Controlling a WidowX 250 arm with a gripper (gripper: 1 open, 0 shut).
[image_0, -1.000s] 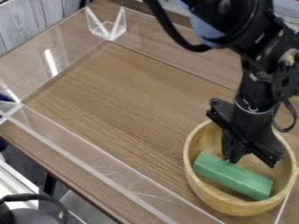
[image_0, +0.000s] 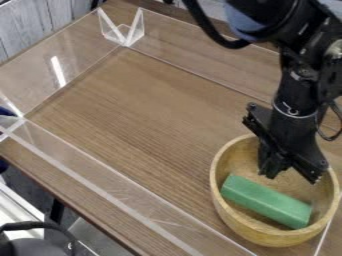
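Observation:
My black gripper (image_0: 286, 157) hangs at the upper rim of a round wooden bowl (image_0: 227, 220) on the right, its fingertips over the bowl's back part. It looks shut, with nothing visible between its fingers. A green oblong block (image_0: 266, 200) lies tilted across the bottom of the bowl, below and apart from the fingertips.
The wooden table (image_0: 123, 110) is mostly bare to the left, with clear plastic panels along its edges. A clear plastic V-shaped piece (image_0: 122, 32) sits at the back left. Dark equipment and cables (image_0: 34, 240) are beyond the table's lower left edge.
The gripper has risen a little from lower in the bowl, away from the green block, shifting slightly over the past second. The bowl and block appear unmoved.

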